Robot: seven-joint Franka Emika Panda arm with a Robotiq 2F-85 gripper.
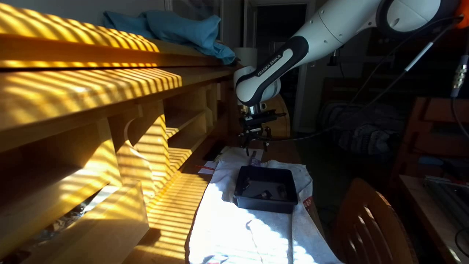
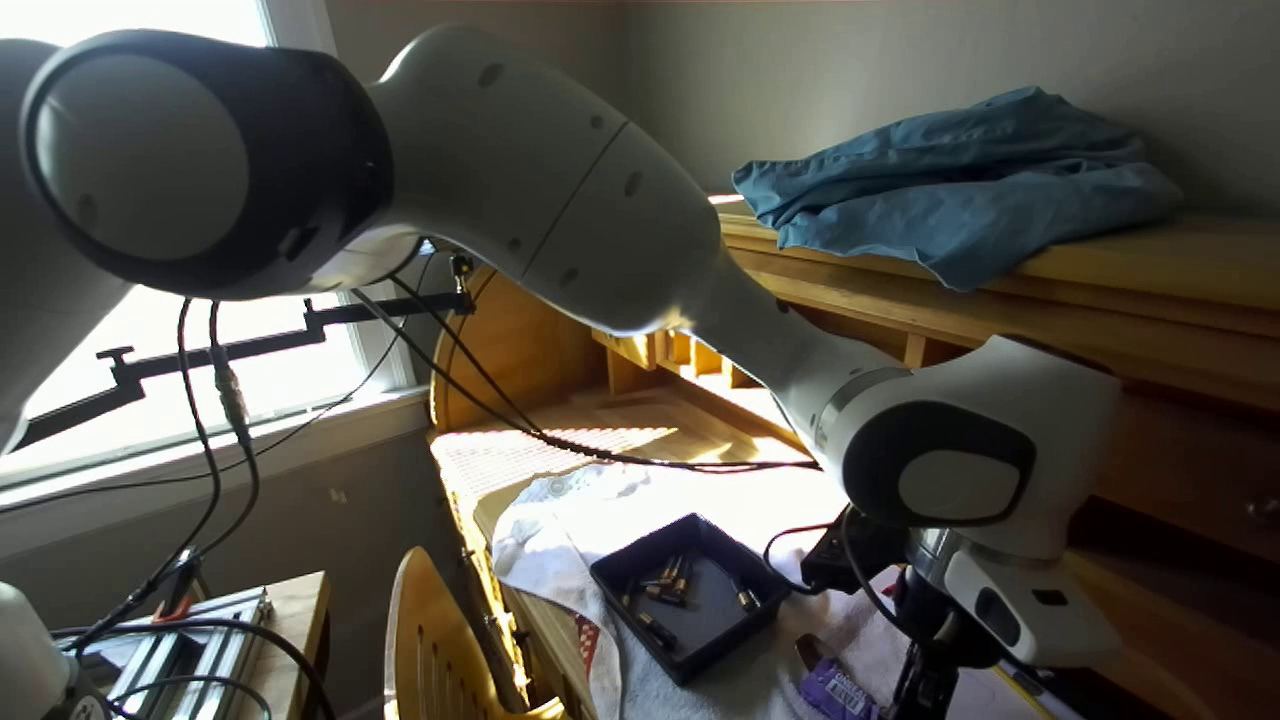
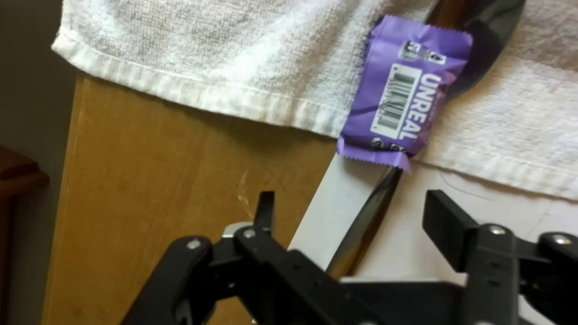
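Note:
A purple UNREAL wrapper packet (image 3: pixel 407 95) lies across a shiny spoon-like utensil (image 3: pixel 374 216), partly on the towel's edge and partly over white paper. Its printed side with the barcode faces up. My gripper is part open, the fingers (image 3: pixel 265 212) apart with nothing between them; the utensil's handle passes beneath the gap. In exterior view 1 the gripper (image 1: pixel 257 147) hangs above the desk, behind the black tray. Exterior view 2 shows the packet (image 2: pixel 837 692) beside that tray, while the arm hides most of the gripper.
The black tray (image 1: pixel 266 205) stands on the white towel (image 3: pixel 216 59) and contains several small dark items. Wooden shelves (image 1: pixel 184 118) line one side of the desk. A chair (image 1: pixel 373 220) stands at the other side. Bare desk (image 3: pixel 135 189) shows beside the paper.

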